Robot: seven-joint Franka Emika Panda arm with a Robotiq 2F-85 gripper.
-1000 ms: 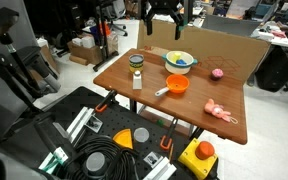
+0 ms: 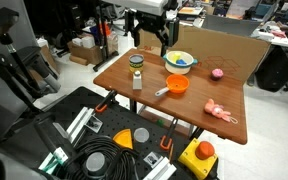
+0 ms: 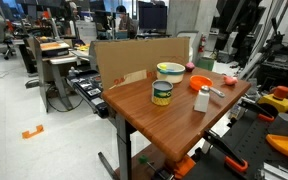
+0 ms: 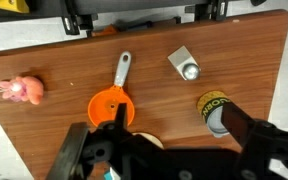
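Observation:
My gripper [image 2: 151,45] hangs above the wooden table [image 2: 216,124], its fingers wide apart and empty. In the wrist view its dark fingers [image 4: 76,150] come in from the bottom edge. On the table lie an orange bowl [image 4: 111,106] with a pale handle [image 4: 123,69] reaching toward the upper side, a small white bottle [image 4: 189,71], a green-and-yellow can [image 4: 212,104] and a pink toy [image 4: 21,90]. Behind the bowl stands a white pot [image 2: 177,69] with blue and yellow contents; the gripper partly covers it in the wrist view. A dark pink round object [image 2: 217,74] sits farther right.
A cardboard panel [image 2: 224,50] stands along the table's back edge. In front are a yellow-and-red object [image 2: 197,157], coiled black cables [image 2: 96,158] and clamps on the table's front edge. Table space at the left front corner is free.
Over the last second my gripper has come lower and shifted left in exterior view 1, staying open. The objects on the table have not moved.

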